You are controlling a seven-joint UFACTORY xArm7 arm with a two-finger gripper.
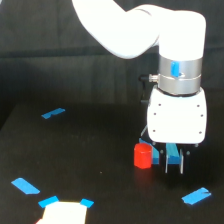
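A red block-like object (143, 155) sits on the dark table, right of centre. Close to its right is a blue object (172, 153), partly covered by the gripper. The white arm reaches down from the top, and my gripper (174, 170) points downward over the blue object's near side. Its two thin fingers stand apart, with no held object showing between them. How far the fingertips are above the table is hard to tell.
Blue tape strips lie at the back left (53, 113), the front left (25, 186) and the front right (196, 196). A pale object (64, 213) is cut off by the bottom edge, with tape beside it. The table's middle and left are clear.
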